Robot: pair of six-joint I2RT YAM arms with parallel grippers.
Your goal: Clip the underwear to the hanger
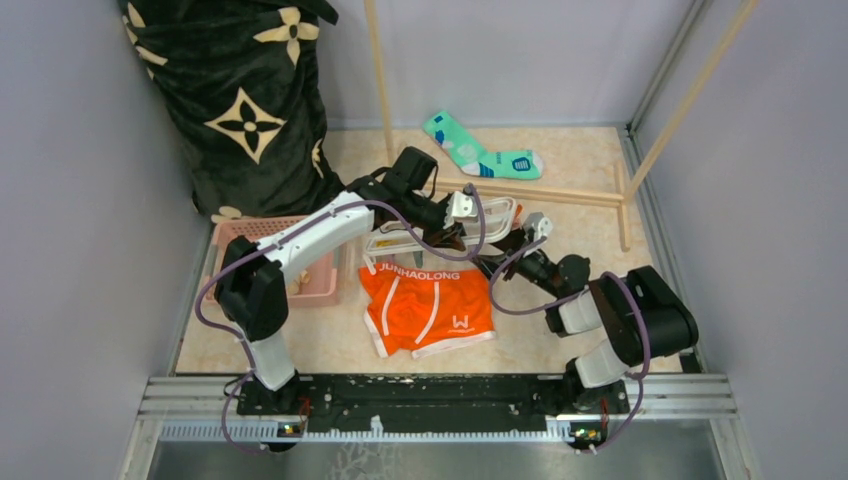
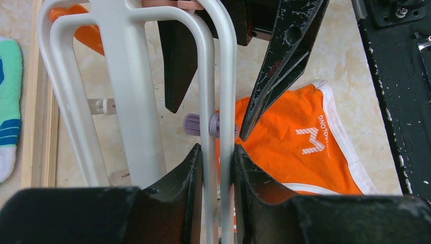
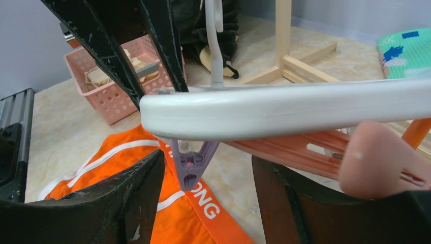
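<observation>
The white hanger (image 1: 497,222) is held above the table by my left gripper, shut on its rail. Orange underwear (image 1: 425,310) with white trim lies spread flat on the table below, its lettered waistband towards the hanger. From the hanger's near edge hangs a purple clip (image 3: 189,179). My right gripper is open, one finger on each side of that clip, with a gap left to both. In the left wrist view, the right fingers (image 2: 178,76) also straddle the purple clip (image 2: 192,124). The underwear lies apart from the clip.
A pink clip (image 3: 376,157) hangs close to the right gripper, with an orange clip (image 3: 418,133) beyond. A wooden rack (image 1: 560,193) and a green sock (image 1: 480,158) lie behind. The pink basket (image 1: 320,290) stands left. Free table shows at right.
</observation>
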